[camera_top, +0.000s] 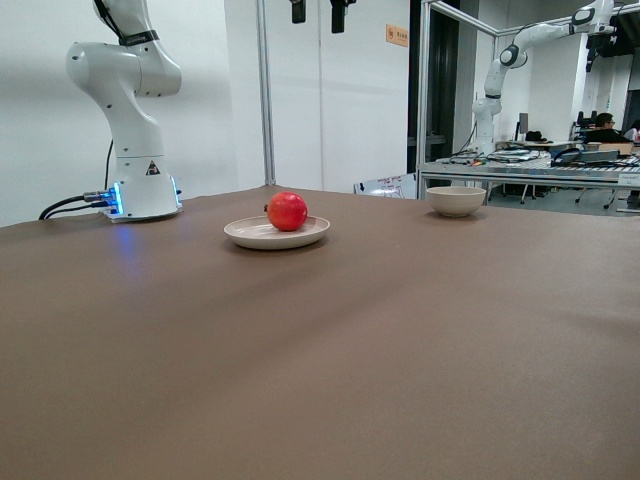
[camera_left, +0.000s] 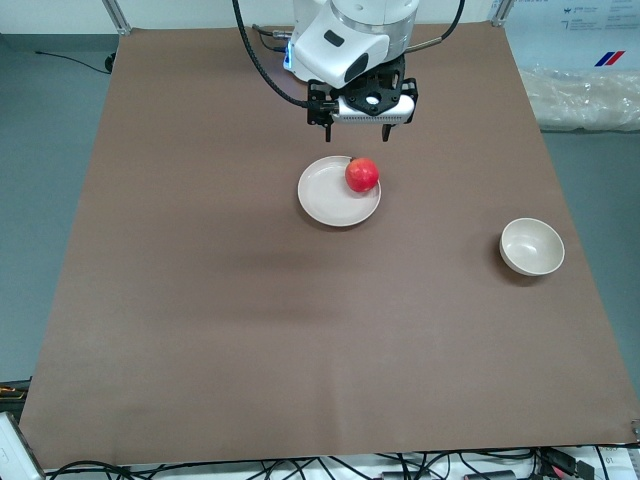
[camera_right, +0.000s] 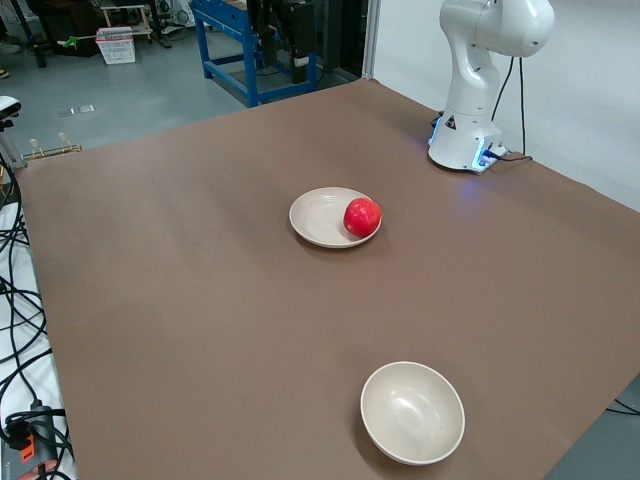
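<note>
A red apple (camera_left: 362, 174) rests on the white plate (camera_left: 322, 195) near the middle of the brown table, toward the plate's edge. An empty white bowl (camera_left: 532, 247) stands apart from it, to the right in the left camera view and closest in the right camera view (camera_right: 412, 413). The gripper (camera_left: 357, 133) hangs high beyond the plate, its two black fingers apart with nothing visible between them; in the top view only the finger ends (camera_top: 318, 14) show at the upper edge.
The brown table (camera_left: 250, 330) is otherwise clear. The arm's base (camera_right: 462, 142) stands at the back edge by a white wall, with cables beside it. More cables and small devices run along the opposite edge.
</note>
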